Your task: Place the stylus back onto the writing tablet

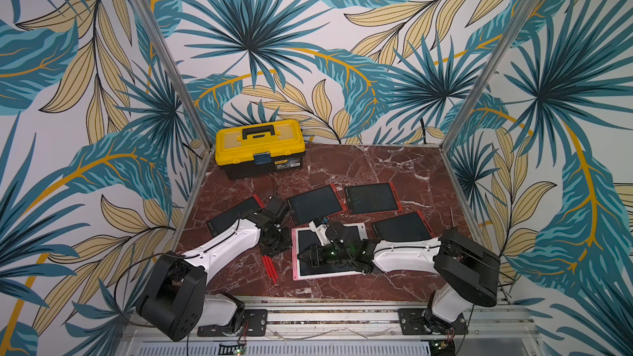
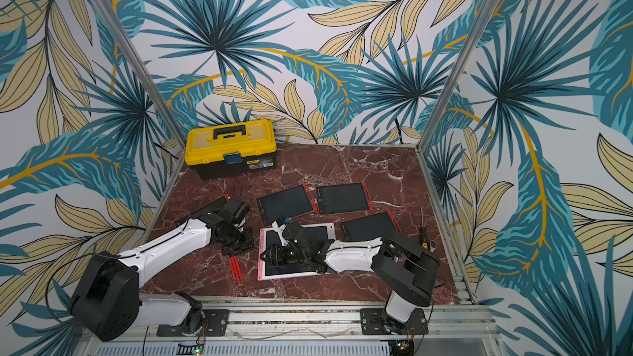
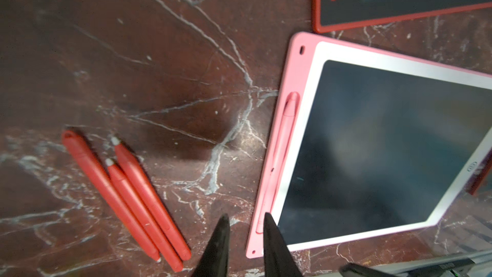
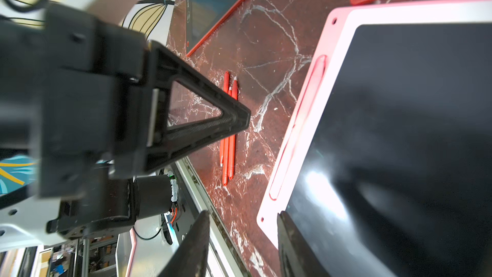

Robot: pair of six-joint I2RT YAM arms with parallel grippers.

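The pink-and-white writing tablet lies at the front centre, a pink stylus lying lengthwise in the slot along its left border, also visible in the right wrist view (image 4: 302, 118). Three red styluses (image 3: 141, 200) lie side by side on the table left of the tablet. My left gripper hangs over the gap between them, its fingertips close together, nothing visible between them. My right gripper is over the tablet's left part, its fingers apart with nothing between them.
Dark red-rimmed tablets (image 1: 369, 197) lie behind and to both sides. A yellow toolbox (image 1: 259, 141) stands at the back left, and a screwdriver (image 2: 422, 230) lies at the right edge. The back right of the table is clear.
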